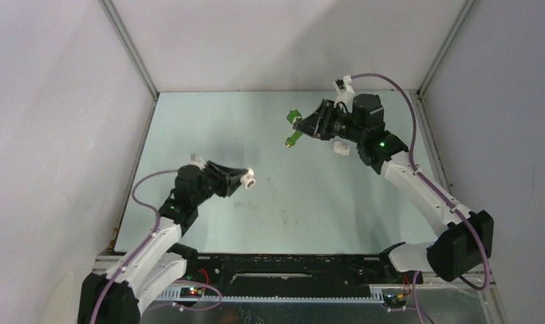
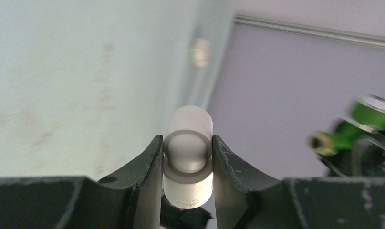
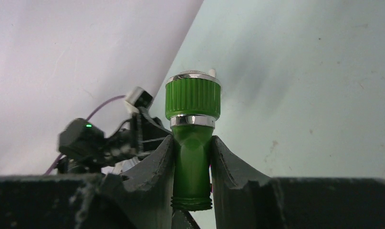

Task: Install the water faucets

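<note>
A white pipe fitting [image 1: 248,180] is clamped in my left gripper [image 1: 242,177], left of the table's middle. In the left wrist view the fitting [image 2: 188,157] stands between both fingers, its rounded end showing. My right gripper [image 1: 298,125] is shut on a green faucet [image 1: 294,138] toward the back, right of centre. The right wrist view shows the faucet's ribbed green cap [image 3: 192,98] and silver rings above the fingers [image 3: 157,162]. Faucet and white fitting are well apart. In the left wrist view the green faucet [image 2: 371,114] appears blurred at the right.
Another white fitting [image 1: 341,148] lies on the table under the right arm. White walls enclose the table [image 1: 276,223] at the back and both sides. Its front middle is clear.
</note>
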